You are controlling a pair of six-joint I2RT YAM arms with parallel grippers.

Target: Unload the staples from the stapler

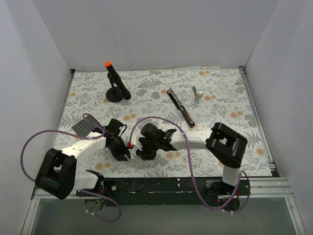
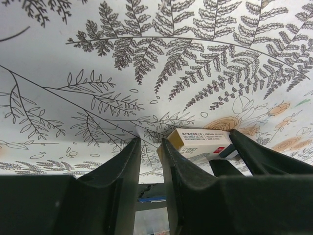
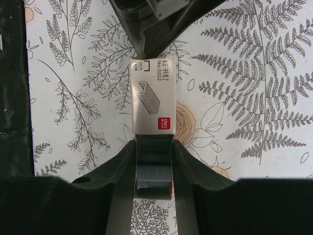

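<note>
A small white staple box (image 3: 153, 95), printed "No.0012" and deli, lies low over the tablecloth, with a dark tray (image 3: 154, 152) showing at one end. My right gripper is shut on that tray end. My left gripper is at the box's other end, one fingertip pressed against it in the left wrist view; the box is not between its fingers. An opened long black stapler (image 1: 180, 106) lies on the cloth behind my grippers, in the top view.
A black stand with an orange-tipped cylinder (image 1: 119, 82) is at the back left. A small white object (image 1: 196, 94) lies at the back right. A grey mesh pad (image 1: 82, 125) lies at the left. The right edge of the table is clear.
</note>
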